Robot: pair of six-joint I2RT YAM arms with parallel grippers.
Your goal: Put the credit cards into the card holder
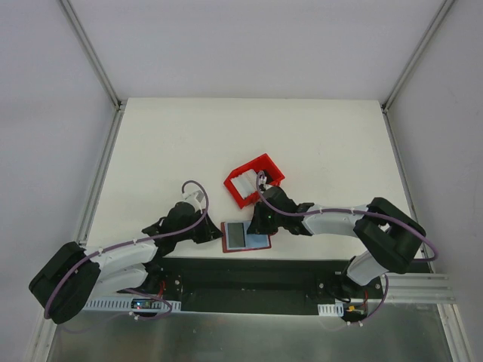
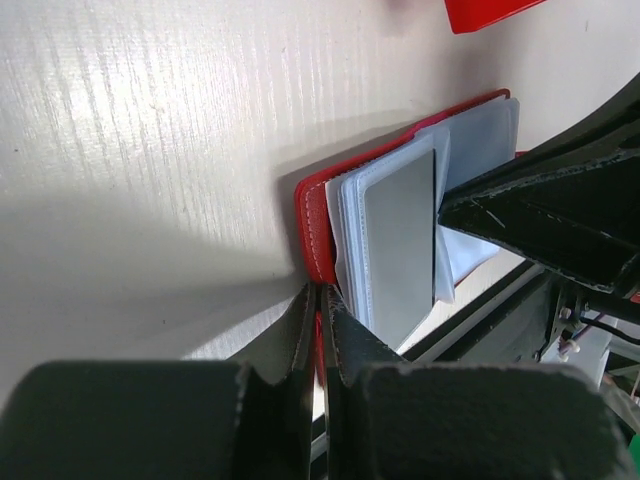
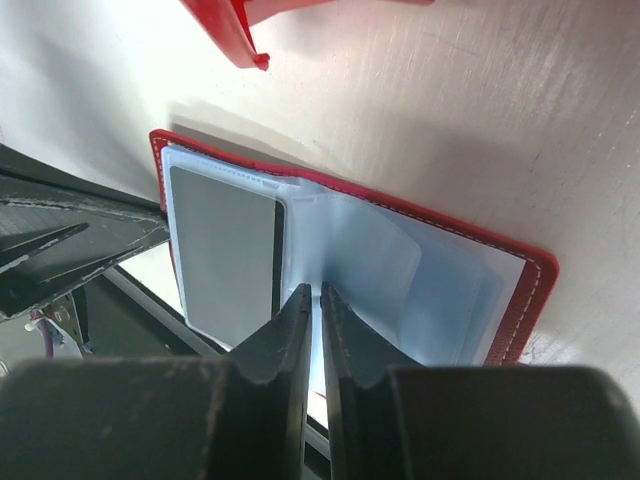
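The open card holder [image 1: 235,236], red-edged with clear sleeves, lies on the table between my grippers. In the left wrist view my left gripper is shut at the holder's red left edge [image 2: 313,225]. In the right wrist view my right gripper is shut on a clear sleeve [image 3: 365,260] of the holder, over its right part. A grey panel [image 3: 220,250] fills the holder's left part. White cards [image 1: 243,182] lie in a red box behind the holder.
The red box [image 1: 266,161] sits just behind the right gripper. The white table [image 1: 173,136] is clear at the back and sides. The table's front edge runs close below the holder.
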